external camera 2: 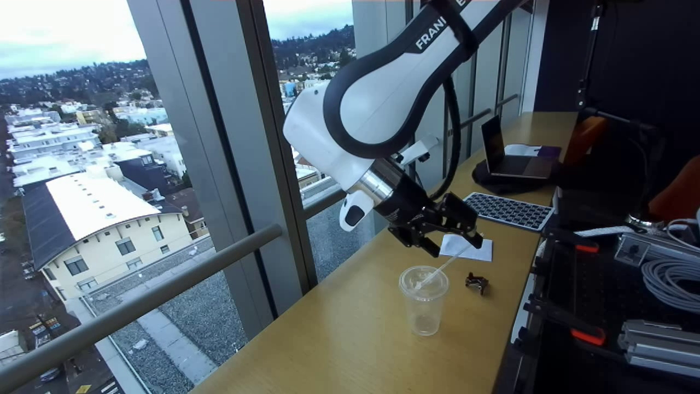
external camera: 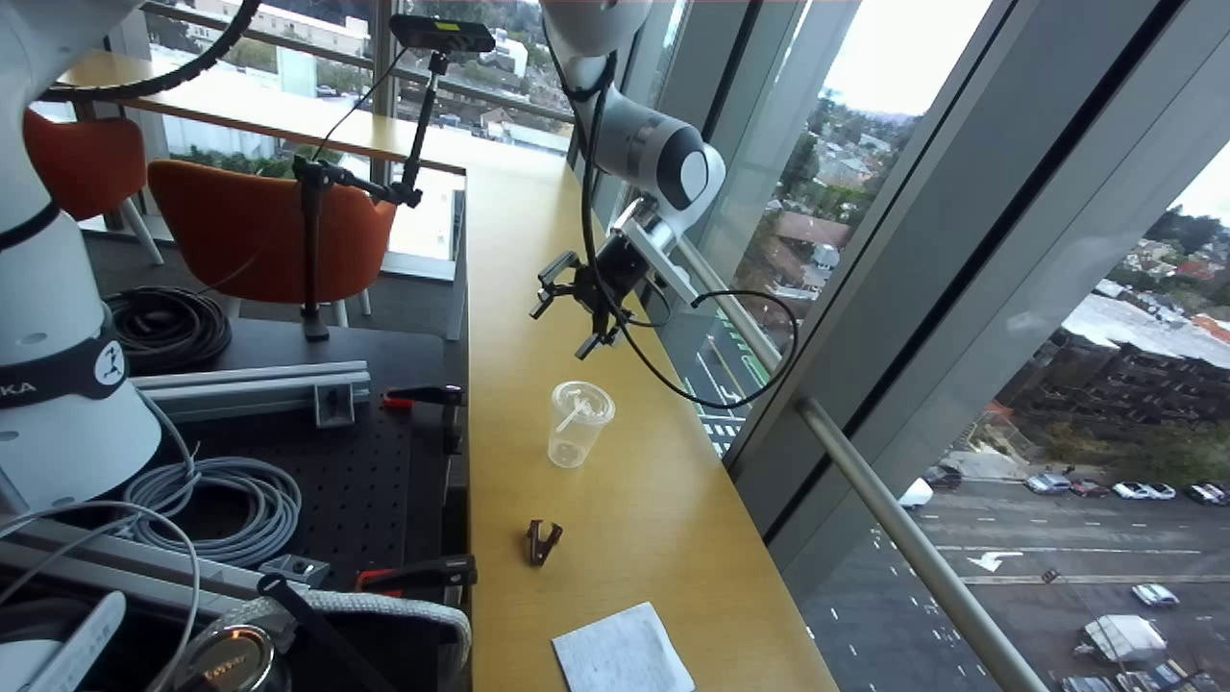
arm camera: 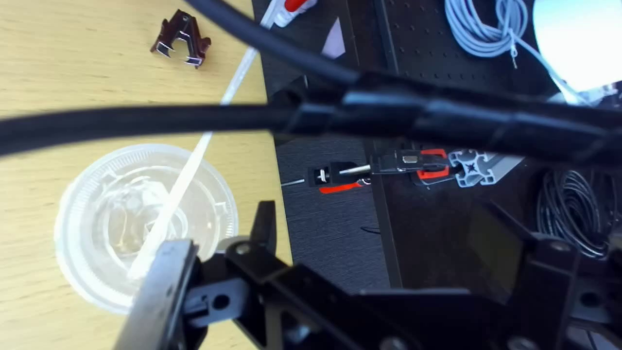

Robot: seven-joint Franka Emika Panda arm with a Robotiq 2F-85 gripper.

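A clear plastic cup [external camera: 571, 444] with a domed lid stands upright on the wooden counter [external camera: 628, 519]. A white straw [arm camera: 192, 166] pokes out of its lid. My gripper [external camera: 561, 331] is tilted in the air above the counter, its fingers spread apart and empty. The wrist view has the cup [arm camera: 81, 233] at lower left, one gripper finger [arm camera: 157, 297] overlapping its rim in the picture. A dark brown staple remover [external camera: 542, 542] lies on the counter, apart from the cup.
A white paper sheet [external camera: 626, 650] lies past the staple remover. The keyboard [external camera 2: 508, 210] and laptop [external camera 2: 518, 164] are farther along. Window rail [external camera: 922, 554] runs along one side; a black bench with clamps [external camera: 427, 573] and cables borders the other. A loose black cable [arm camera: 175, 125] crosses the wrist view.
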